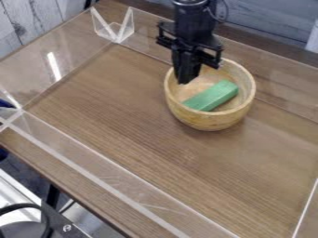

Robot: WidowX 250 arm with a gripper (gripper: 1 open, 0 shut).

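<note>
My black gripper (188,67) reaches down from the top of the view to the back left rim of a round, light wooden bowl (192,121). A green block (213,97) lies inside the bowl, in its right part, below and right of the fingers. The gripper looks shut, with nothing visible between its fingers.
A small clear wedge-shaped object (113,26) stands at the back left. The wooden table (118,158) is bare left of and in front of the bowl. Dark cables (25,216) lie at the lower left corner.
</note>
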